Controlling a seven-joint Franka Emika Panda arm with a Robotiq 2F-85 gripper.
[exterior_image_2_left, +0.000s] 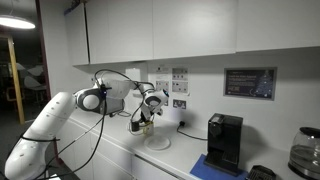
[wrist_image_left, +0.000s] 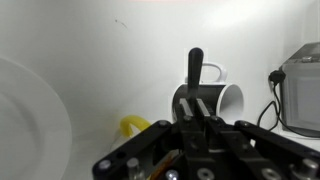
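A slim black handle-like piece (wrist_image_left: 195, 66) sticks out from between the fingertips of my gripper, which is shut on it. Directly beyond it lies a dark mug (wrist_image_left: 231, 102) with a pale inside, its handle pointing away. Part of a yellow object (wrist_image_left: 133, 124) shows left of the fingers, the rest hidden by the gripper. The white plate (wrist_image_left: 30, 125) fills the left edge of the wrist view. In the exterior view, my gripper (exterior_image_2_left: 148, 112) hangs low over the counter behind the plate (exterior_image_2_left: 157, 143); what it holds is too small to make out there.
On the white counter (exterior_image_2_left: 180, 158), a black coffee machine (exterior_image_2_left: 224, 140) and a glass carafe (exterior_image_2_left: 305, 152) stand to the right. A grey box with a black cable (wrist_image_left: 300, 92) is right of the mug. Cabinets (exterior_image_2_left: 190, 35) hang overhead.
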